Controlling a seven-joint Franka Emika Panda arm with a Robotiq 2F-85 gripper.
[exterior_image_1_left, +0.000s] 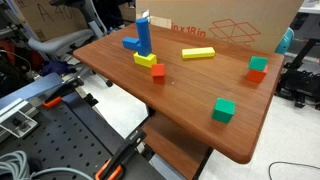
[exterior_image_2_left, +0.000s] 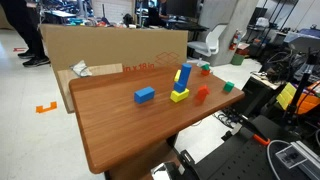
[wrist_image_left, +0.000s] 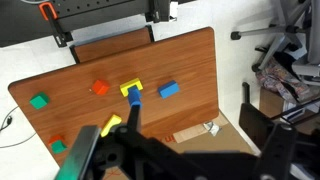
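Note:
In the wrist view my gripper is open, its dark blurred fingers (wrist_image_left: 268, 142) wide apart, high over the table with nothing between them. A tall blue block (exterior_image_1_left: 144, 37) stands upright at a yellow block (exterior_image_1_left: 146, 60). Beside them lies a second blue block (exterior_image_2_left: 144, 95). A red block (exterior_image_1_left: 158, 71) sits close by, and a long yellow block (exterior_image_1_left: 198, 53) lies apart. One green block (exterior_image_1_left: 259, 62) rests on a red block (exterior_image_1_left: 256, 75) near the table's edge. Another green block (exterior_image_1_left: 223, 110) stands alone.
The wooden table (exterior_image_2_left: 105, 125) has a rounded outline and much bare surface at its left in exterior view 2. A cardboard panel (exterior_image_2_left: 110, 48) stands along its far side. A black bench (exterior_image_1_left: 65, 140) with clamps and cables lies across a gap from the table.

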